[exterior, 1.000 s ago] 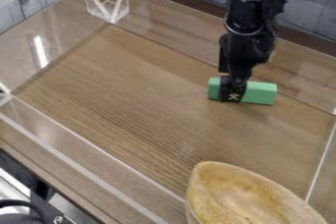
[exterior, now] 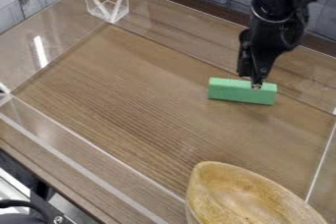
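A green rectangular block (exterior: 231, 90) lies on the wooden table (exterior: 118, 120) at the right of the middle. The black gripper (exterior: 254, 64) is above and just behind the block, its fingers pointing down, apart from it as far as shows. Whether the fingers are open or shut is unclear from this angle.
A yellow bowl (exterior: 245, 200) sits at the front right. A small white wire-like object (exterior: 108, 7) stands at the back left. The middle of the table is clear.
The gripper has moved to the right along the block. The block lies about where it was.
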